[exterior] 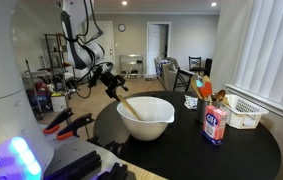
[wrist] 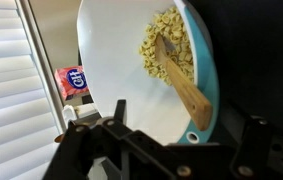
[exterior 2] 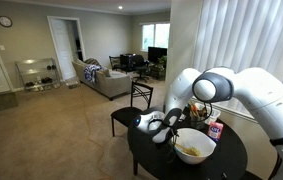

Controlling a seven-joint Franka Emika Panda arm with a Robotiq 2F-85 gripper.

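Observation:
A large white bowl (exterior: pixel 149 130) stands on the dark round table. Inside it, the wrist view shows a heap of yellowish small pieces (wrist: pixel 167 35). A wooden spoon (wrist: pixel 189 95) has its head in this heap and its handle leaning over the bowl's rim, towards me. My gripper is open, with its two fingers apart on either side of the handle's end in that view. Whether either finger touches the handle I cannot tell. In exterior view 1, black gripper parts show at the lower left, beside the bowl.
A red and blue packet (exterior: pixel 214 122) stands to the bowl's right. Behind it are a holder with colourful utensils (exterior: pixel 208 90) and a white basket (exterior: pixel 244 112) by the window blinds. Dark tabletop (exterior: pixel 186 150) lies bare in front of the packet. A black chair (exterior 2: pixel 136 105) stands near the table.

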